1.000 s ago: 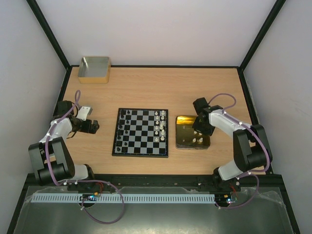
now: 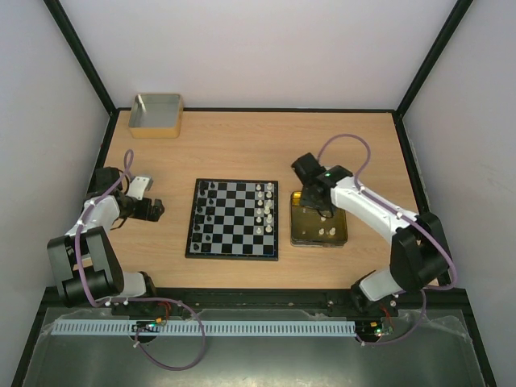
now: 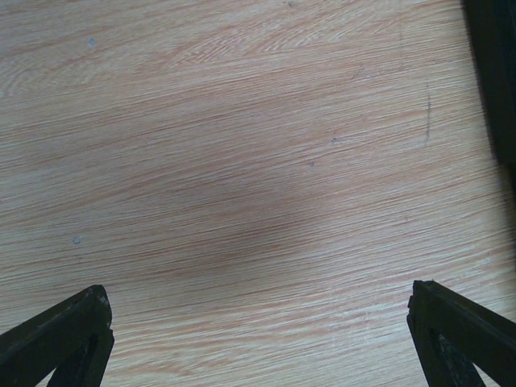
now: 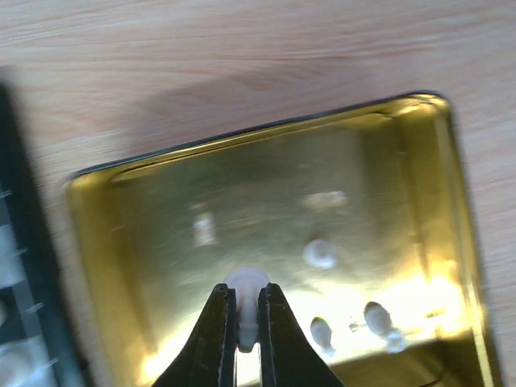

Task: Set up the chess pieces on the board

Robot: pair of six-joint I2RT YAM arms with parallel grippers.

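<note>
In the right wrist view my right gripper is shut on a white chess piece (image 4: 246,280), held above the gold tray (image 4: 242,141). A few more white pieces (image 4: 320,254) lie in that tray. The chessboard (image 2: 232,256) is left of the tray in the top view. Black pieces (image 2: 209,219) stand along its left side and white pieces (image 2: 269,195) along its right. At the far left, over bare wood, my left gripper is open with nothing between its fingers.
An empty pale box (image 2: 156,132) stands at the back left of the table (image 2: 234,145). Bare wood lies behind the board and between the board and the left arm. The board's dark edge (image 4: 36,242) runs close to the tray's left side.
The right gripper has risen from the tray and is further left, toward the board. The left arm looks unmoved.
</note>
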